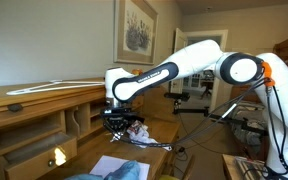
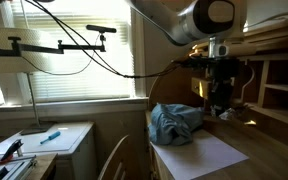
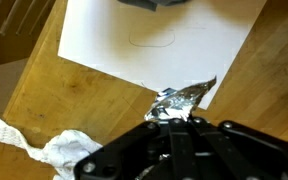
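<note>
My gripper is shut, and a crumpled silver foil wrapper (image 3: 182, 99) sticks out from its fingertips. In the wrist view the foil lies against a sheet of white paper (image 3: 114, 45) with a faint curved line on it. From the side, the gripper (image 1: 116, 132) hangs above the wooden desk, near the paper's far end. The second exterior view has the gripper (image 2: 218, 112) above the desk beyond the paper (image 2: 199, 155); the foil is too small to make out there.
A blue-grey cloth (image 2: 172, 124) lies beside the paper. White fabric (image 3: 69, 150) rests on the desk at lower left in the wrist view. Drawers and shelves (image 1: 34, 133) line the desk's back. Bare wood (image 3: 89, 95) shows around the paper.
</note>
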